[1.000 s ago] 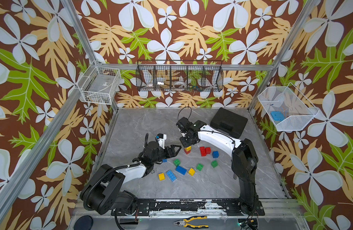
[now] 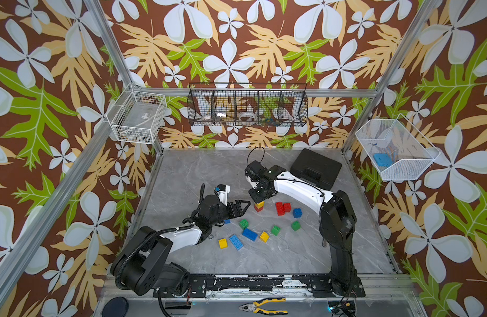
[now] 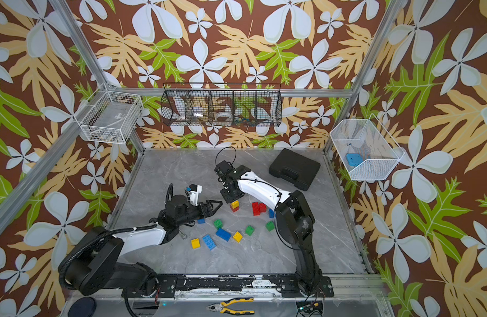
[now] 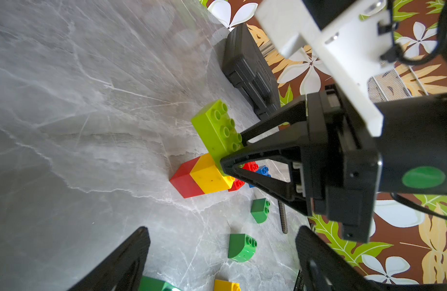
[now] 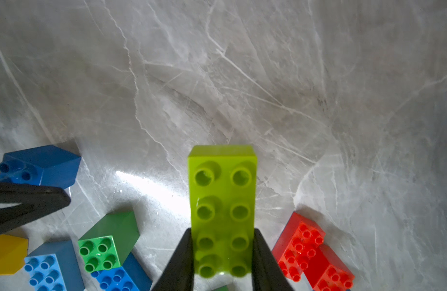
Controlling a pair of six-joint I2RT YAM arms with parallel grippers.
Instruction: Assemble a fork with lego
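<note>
A lime-green long brick (image 5: 222, 194) is clamped in my right gripper, its studded side facing the right wrist camera. In the left wrist view, the brick's lower end overlaps the top of a yellow brick (image 4: 209, 175), which sits on a red brick (image 4: 186, 178) on the table. Whether the lime brick touches the yellow studs cannot be told. To the left of this stack my left gripper hovers with its fingers spread and nothing between them.
Two red bricks (image 2: 282, 208) lie right of the stack, near a blue one (image 2: 297, 212). Several loose bricks, including a long blue brick (image 2: 236, 242), are scattered in front. A black case (image 2: 316, 168) rests at back right; the back left table is bare.
The right arm has shifted very slightly to the right over the last second. The left arm and the stack look unmoved.
</note>
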